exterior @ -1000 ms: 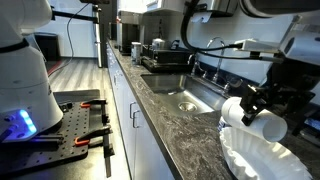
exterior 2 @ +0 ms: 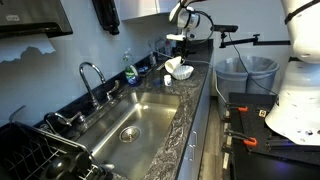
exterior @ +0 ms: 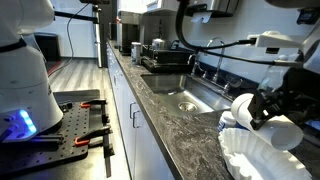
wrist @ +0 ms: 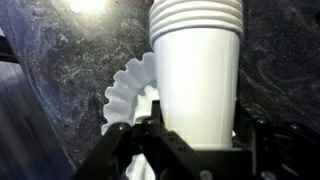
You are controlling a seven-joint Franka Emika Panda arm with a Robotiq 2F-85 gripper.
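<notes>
A stack of white cups (wrist: 197,80) is clasped in my gripper, which is shut on it. Their nested rims show at the top of the wrist view. In exterior view 1 the cups (exterior: 268,126) hang tilted over a white fluted bowl (exterior: 262,160) on the counter. The bowl (wrist: 118,90) lies partly hidden behind the cups in the wrist view. Exterior view 2 shows the arm at the far end of the counter, the bowl (exterior 2: 183,72) below it. Whether the cups touch the bowl cannot be told.
The dark counter (exterior: 175,118) runs back to a sink (exterior: 183,102) with a faucet (exterior: 217,62). A small white container (exterior 2: 167,80) stands near the bowl. Pots (exterior: 158,52) are farther along. Clear counter lies between the sink and the bowl.
The cups and gripper have shifted slightly right and down in exterior view 1, with the cups' tilt a little changed. Over the last second they moved only a little. The bowl stays put.
</notes>
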